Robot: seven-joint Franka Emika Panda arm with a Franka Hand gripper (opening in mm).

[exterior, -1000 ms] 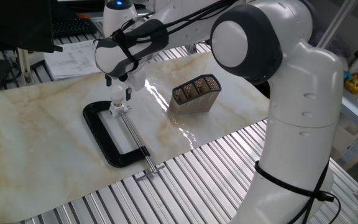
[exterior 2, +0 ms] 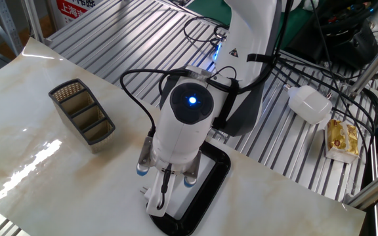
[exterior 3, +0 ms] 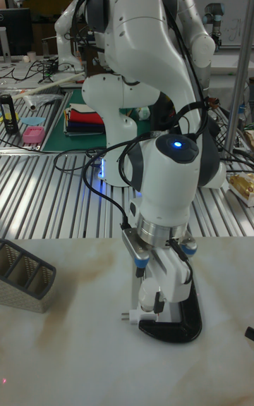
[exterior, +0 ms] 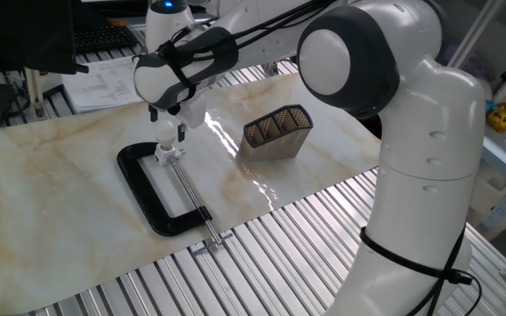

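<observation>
A large black C-shaped clamp (exterior: 146,195) with a silver screw rod (exterior: 188,189) lies flat on the marbled sheet. My gripper (exterior: 167,147) points down at the clamp's far end, low over the sheet. A small white plug-like piece (exterior 3: 137,316) with thin prongs sits right at my fingertips, beside the black frame (exterior 3: 194,319). From above, the same white piece (exterior 2: 155,207) shows beneath the hand, left of the clamp (exterior 2: 219,172). The hand hides most of the finger gap, so whether the fingers close on the white piece is unclear.
A tan mesh holder with dark-rimmed compartments (exterior: 279,136) stands upright on the sheet, apart from the clamp. Ribbed metal table (exterior: 262,254) borders the sheet. A white bulb-like item (exterior 2: 309,105) and a gold-topped box (exterior 2: 342,139) lie on the slats. Left of the clamp, the sheet is bare.
</observation>
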